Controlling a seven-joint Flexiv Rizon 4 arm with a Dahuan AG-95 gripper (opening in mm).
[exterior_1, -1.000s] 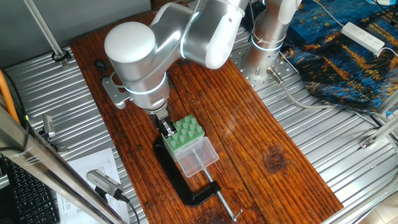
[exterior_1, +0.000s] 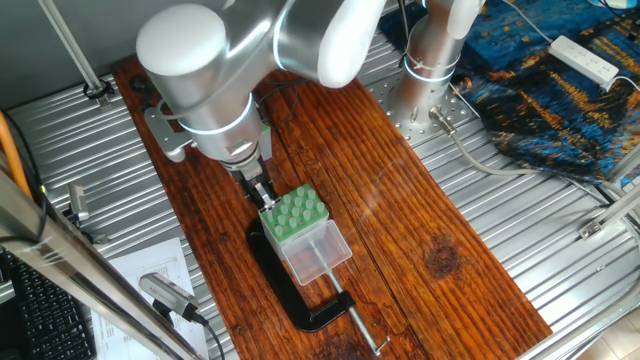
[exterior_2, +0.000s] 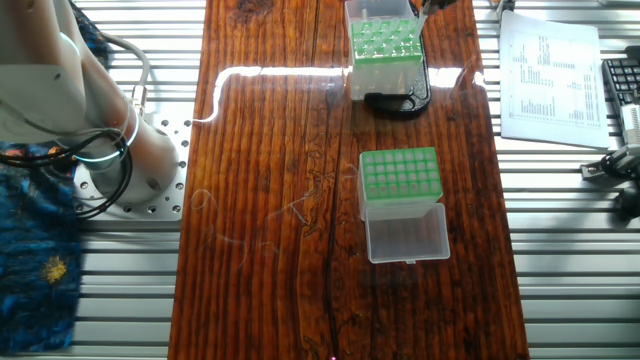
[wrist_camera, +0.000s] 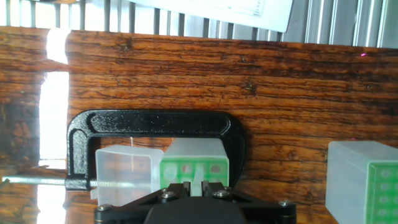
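Note:
A box with a green top (exterior_1: 296, 211) stands inside the black clamp's curve, its clear lid hanging open toward the clamp screw. Rounded pale caps or tubes cover its top in exterior view 1. My gripper (exterior_1: 266, 196) is at the box's left corner, fingers pointing down. In the wrist view, the gripper is shut on a narrow, pale, translucent tube (wrist_camera: 198, 174), seen against the green top. Whether the tube's lower end touches the box cannot be told. Exterior view 2 shows the pale tube (exterior_2: 423, 18) slanting near the box's corner, with most of the gripper out of frame.
The black C-clamp (exterior_1: 283, 285) lies around the box, its screw passing below the lid. A second box with a green grid top (exterior_2: 401, 174) and open clear lid (exterior_2: 408, 233) stands apart on the wooden table (exterior_2: 270, 260). Bare wood surrounds that second box.
Over the last second my arm has shifted left in exterior view 1, and the fingers have moved from over the box's corner to its left edge. The box and clamp have stayed put.

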